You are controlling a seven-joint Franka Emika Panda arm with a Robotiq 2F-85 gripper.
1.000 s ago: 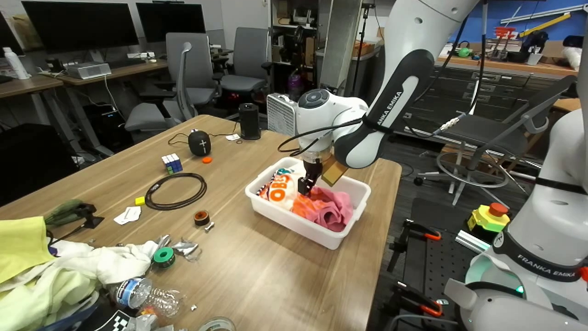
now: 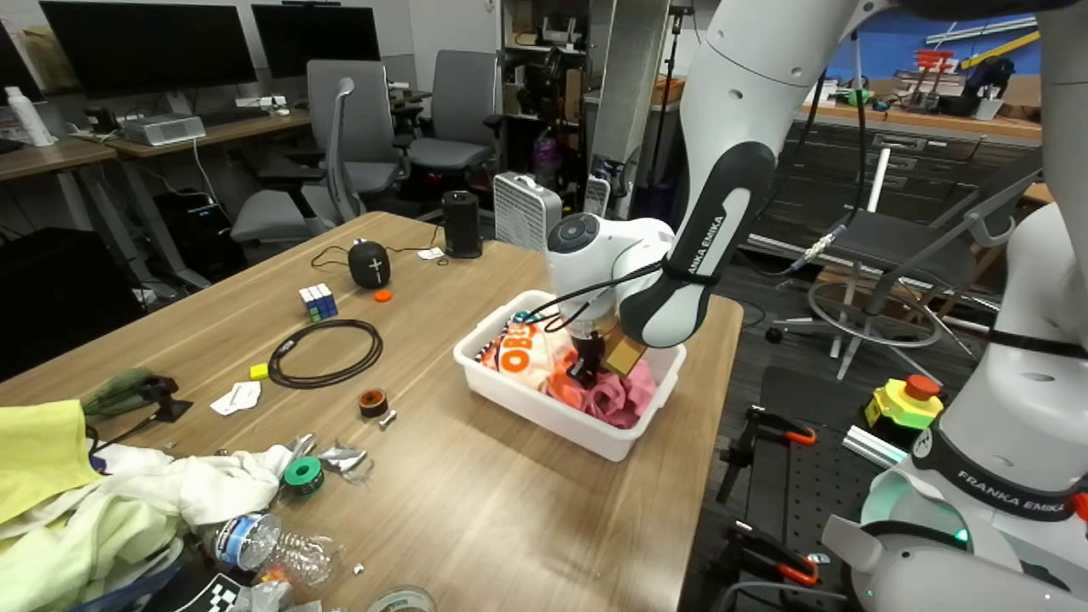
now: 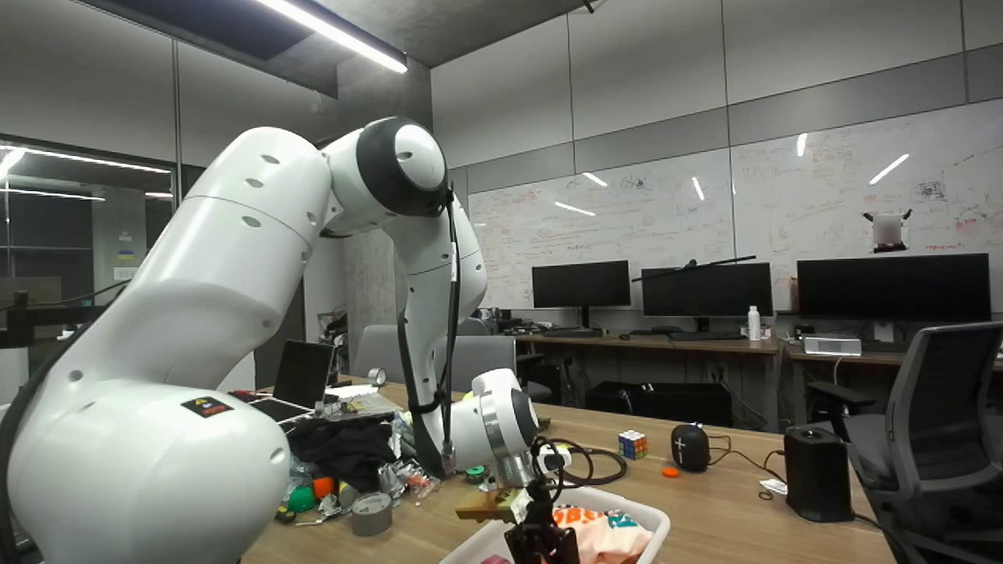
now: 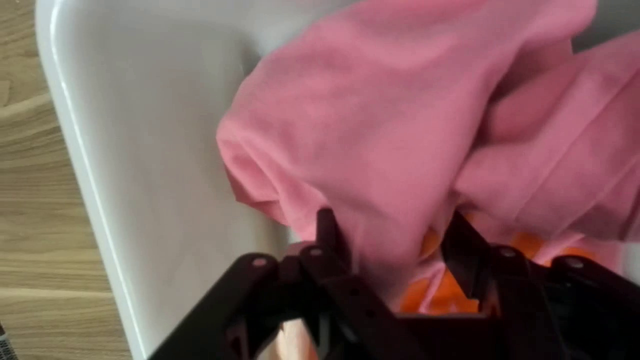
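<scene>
A pink cloth point(image 4: 372, 120) lies bunched in the white bin point(image 4: 144, 150). In the wrist view my gripper is down at the cloth, its black fingers point(image 4: 330, 231) apart with a fold of pink between them. No firm pinch on the fold shows. Exterior view 1 shows the gripper point(image 2: 583, 373) low inside the bin, between the pink cloth point(image 2: 620, 396) and a cream cloth with orange lettering point(image 2: 522, 357). Orange fabric point(image 4: 441, 294) shows beneath the pink. The fingertips are partly hidden in exterior view 1.
The bin's rim point(image 2: 541, 422) surrounds the gripper closely. To the left on the table lie a coiled black cable point(image 2: 326, 354), a Rubik's cube point(image 2: 318, 302) and a tape roll point(image 2: 373, 403). Clutter fills the near left; the table's front middle is clear.
My gripper has come down into the bin and slightly toward the pink cloth. The pink cloth looks bunched differently around it. The bin has stayed in place.
</scene>
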